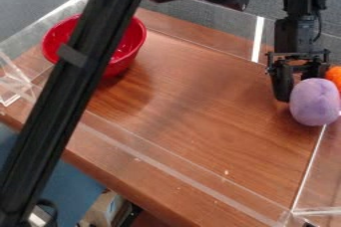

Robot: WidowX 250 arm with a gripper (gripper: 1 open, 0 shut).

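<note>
My black gripper [296,77] is low at the right side of the wooden table. A purple egg-shaped object [314,103] is at its fingers, in front of an orange object [333,75] that is partly hidden at the right edge. I cannot tell whether the fingers are shut on either one. A red bowl [124,54] sits at the back left, partly behind my arm.
Clear low walls [15,83] border the wooden table [180,131]. The middle of the table is clear. My black arm crosses the left of the view from top to bottom.
</note>
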